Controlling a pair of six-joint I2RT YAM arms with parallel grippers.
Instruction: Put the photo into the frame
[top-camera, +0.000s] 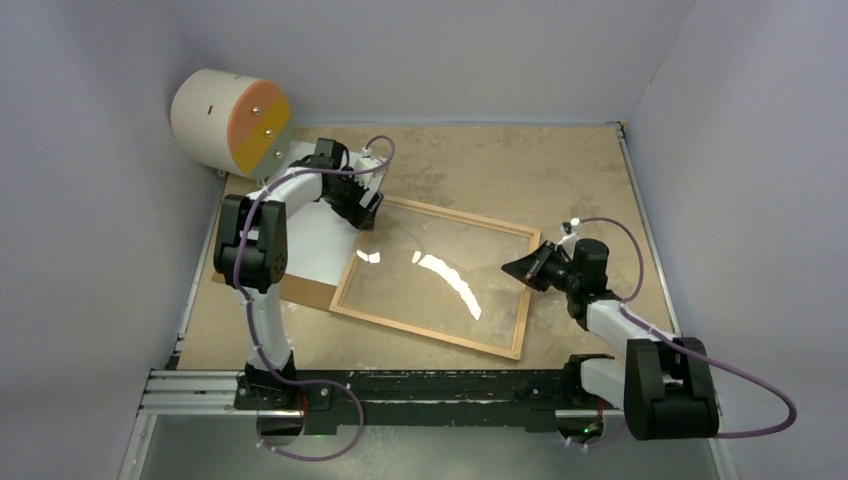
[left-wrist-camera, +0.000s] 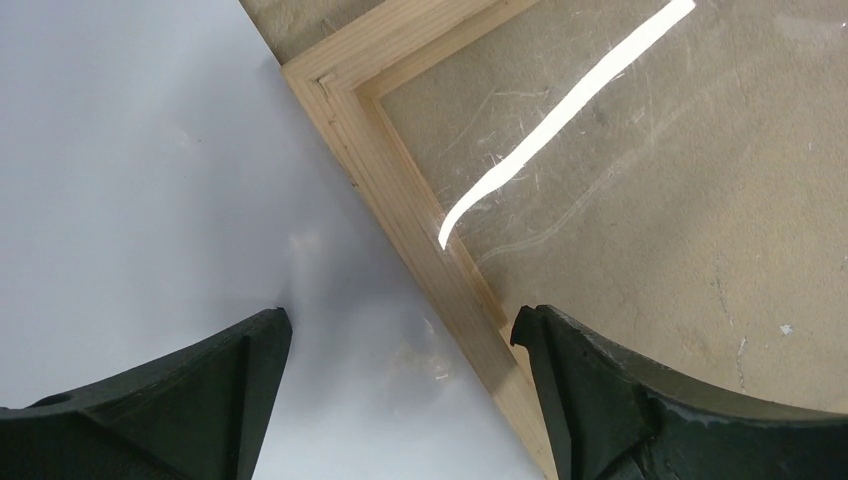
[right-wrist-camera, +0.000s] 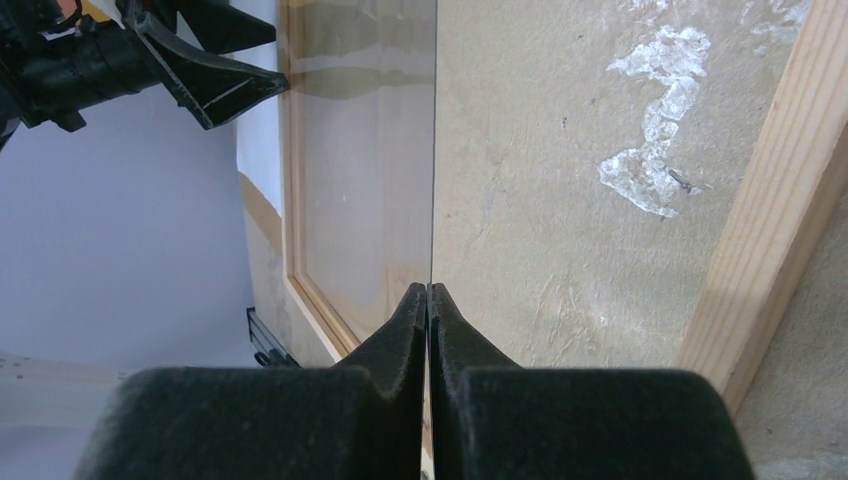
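The pale wooden frame (top-camera: 430, 333) lies flat in the middle of the table, slightly turned. A clear glossy sheet (right-wrist-camera: 370, 200) spans its inside, and its right edge runs to my right gripper. That gripper is shut with the thin edge between its fingertips, short of the frame's right rail (right-wrist-camera: 770, 220). At the frame's upper left corner, my left gripper stands open. One finger (left-wrist-camera: 225, 375) is over the white sheet (left-wrist-camera: 170, 200), the other by the left rail (left-wrist-camera: 400, 220); nothing is held. No printed picture shows.
The white sheet lies left of the frame, with a brown board (top-camera: 307, 291) showing below it. A large white cylinder (top-camera: 215, 120) with a coloured end stands at the back left. Table surface (top-camera: 520, 165) behind the frame is free.
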